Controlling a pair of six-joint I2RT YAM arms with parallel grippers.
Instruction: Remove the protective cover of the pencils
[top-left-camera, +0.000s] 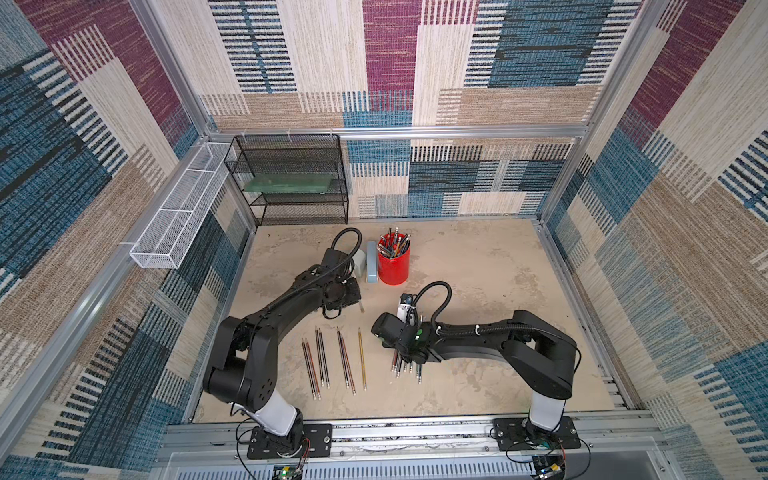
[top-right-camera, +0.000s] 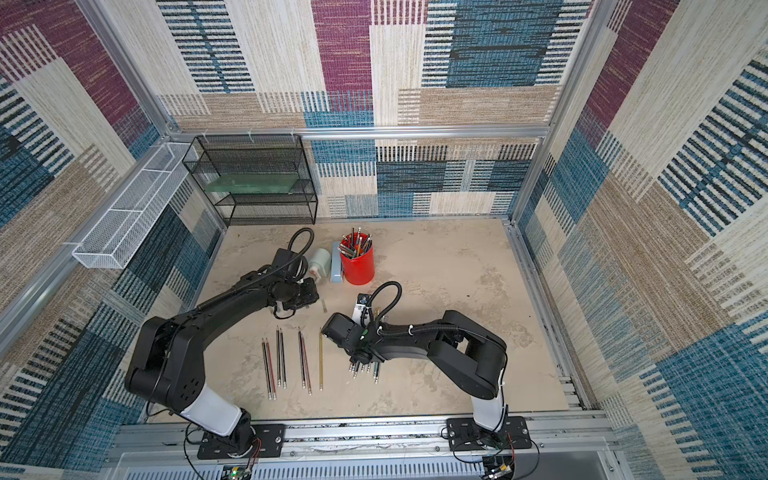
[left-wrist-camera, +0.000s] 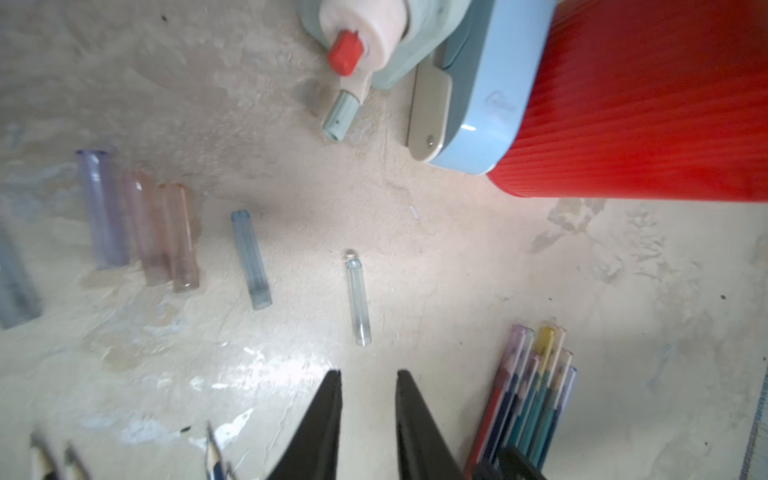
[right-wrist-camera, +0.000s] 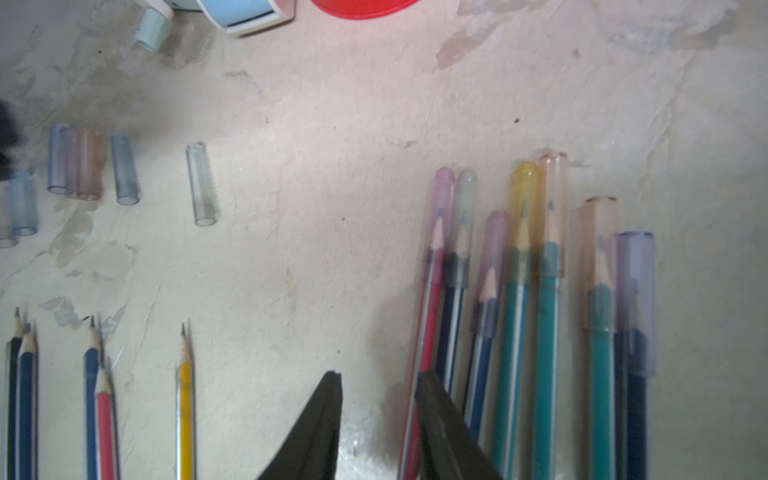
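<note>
In the right wrist view several pencils still wear clear covers, among them a pink cover (right-wrist-camera: 441, 208), a yellow cover (right-wrist-camera: 523, 212) and an orange cover (right-wrist-camera: 598, 260). My right gripper is part open with empty fingers, just left of the red pencil (right-wrist-camera: 420, 360). My left gripper hangs part open, nothing between its fingers; a loose clear cover (left-wrist-camera: 358, 300) lies on the table beyond its tips. More loose covers (left-wrist-camera: 178, 236) lie to its left. Bare pencils, including a yellow pencil (right-wrist-camera: 185, 400), rest in rows on the left.
A red cup (top-left-camera: 393, 264) full of pencils stands at the back beside a blue box-like item (left-wrist-camera: 492, 88). A pale device with a red tip (left-wrist-camera: 345, 53) is next to it. The right part of the table is clear. A black wire rack (top-left-camera: 288, 180) stands behind.
</note>
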